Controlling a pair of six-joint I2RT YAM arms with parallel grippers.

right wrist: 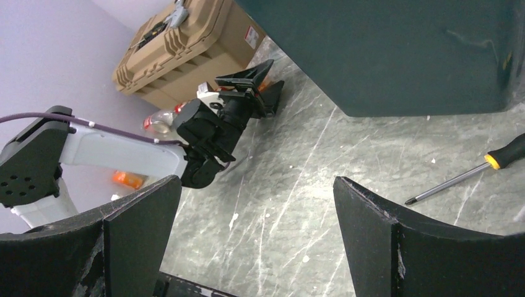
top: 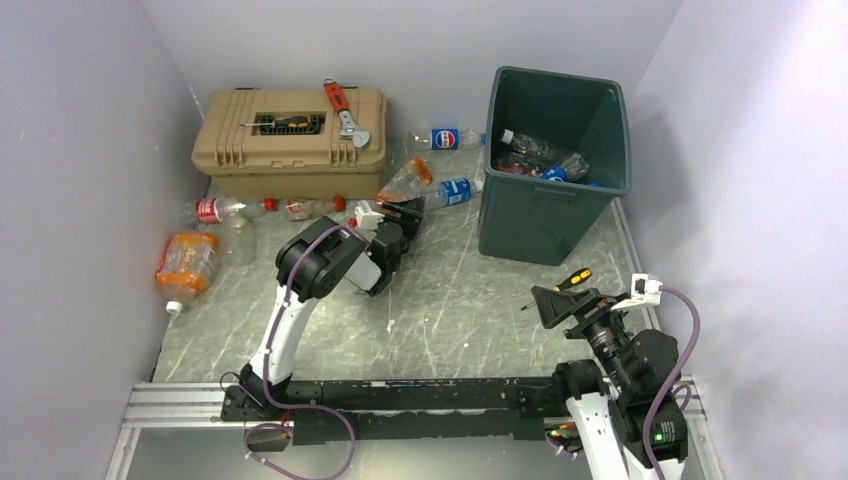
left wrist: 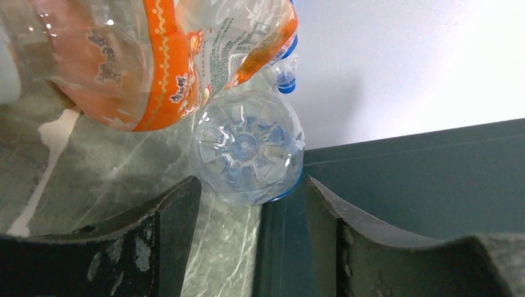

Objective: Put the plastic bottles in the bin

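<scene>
My left gripper (top: 405, 215) is low among the bottles with parted fingers; in the left wrist view the round base of a clear blue-label bottle (left wrist: 247, 145) lies just beyond and between the fingertips, and a crumpled orange-label bottle (left wrist: 136, 74) lies above it. From the top, the blue-label bottle (top: 455, 192) points toward the green bin (top: 540, 225), which holds several bottles. Other bottles lie by the case and left wall, including a large orange-label one (top: 188, 262) and a Pepsi bottle (top: 446, 139). My right gripper (top: 560, 306) is open and empty at the front right.
A tan case (top: 280, 165) with a wrench (top: 350, 128) and screwdriver stands at the back left. A screwdriver (right wrist: 507, 151) lies near my right gripper, below the bin. The front middle of the floor is clear.
</scene>
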